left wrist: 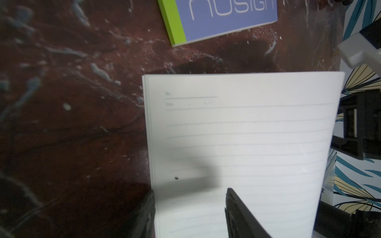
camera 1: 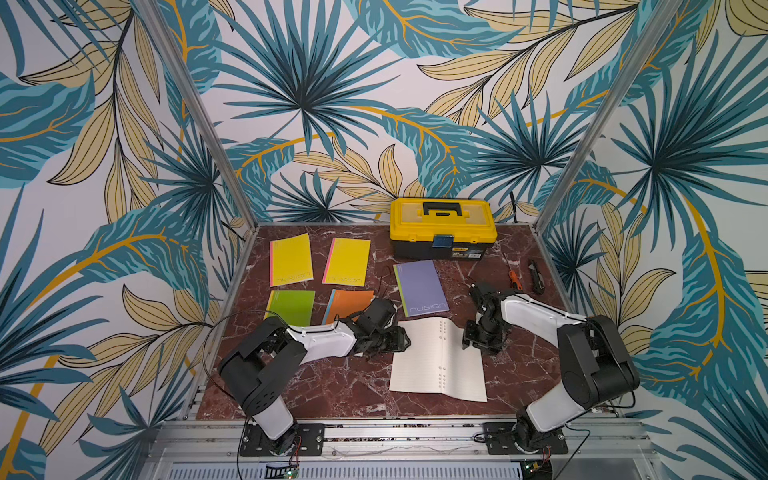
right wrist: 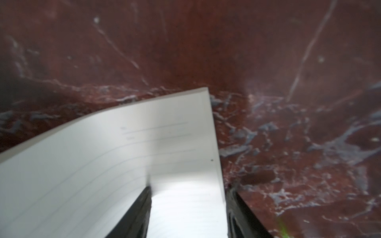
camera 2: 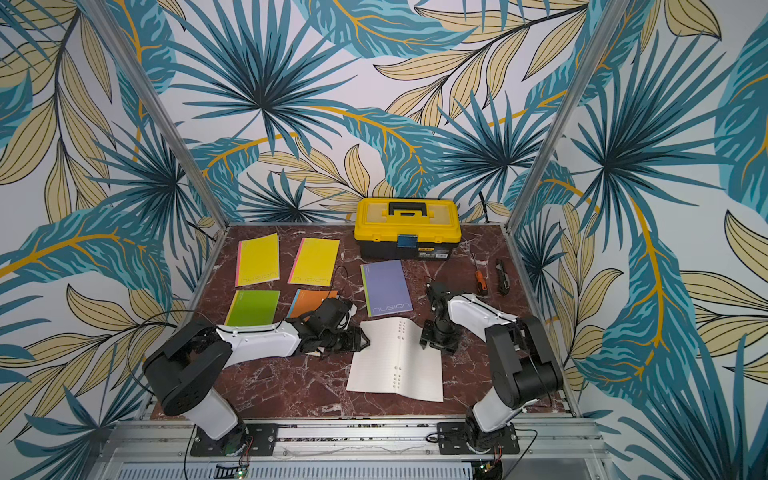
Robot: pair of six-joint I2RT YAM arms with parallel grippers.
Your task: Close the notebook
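Note:
The notebook (camera 1: 417,364) lies spread open on the table, its lined white pages facing up and the right-hand page bulging a little near the spine. My left gripper stands open at the notebook's left edge, one finger by that edge and the other over the page. At the right edge is my right gripper, its fingers part open, with one finger above the page and the other just at or past the edge. In the right wrist view the page curves up away from the table toward the left. How firmly either gripper touches the paper cannot be seen.
A purple notebook (camera 1: 420,288) lies closed just behind the open one. Yellow (camera 1: 291,260), green (camera 1: 289,307) and orange (camera 1: 349,304) notebooks sit to the left. At the back is a yellow toolbox (camera 1: 442,224); an orange-handled tool (camera 1: 515,280) and a dark tool (camera 1: 536,277) lie right.

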